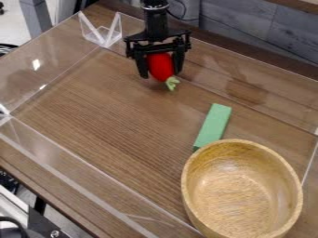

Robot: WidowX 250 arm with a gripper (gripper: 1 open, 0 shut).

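My black gripper (159, 48) is at the back of the wooden table, its fingers open around or just over a red object (161, 66) with a pale green tip at its lower right. Whether the fingers touch it is unclear. A green bar (213, 126) lies on the right half of the table, above a large tan bowl (243, 189) in the front right.
A clear plastic item (102, 31) stands at the back left. The left and middle of the wooden table (99, 130) are bare. A grey wall and wooden ledge border the back.
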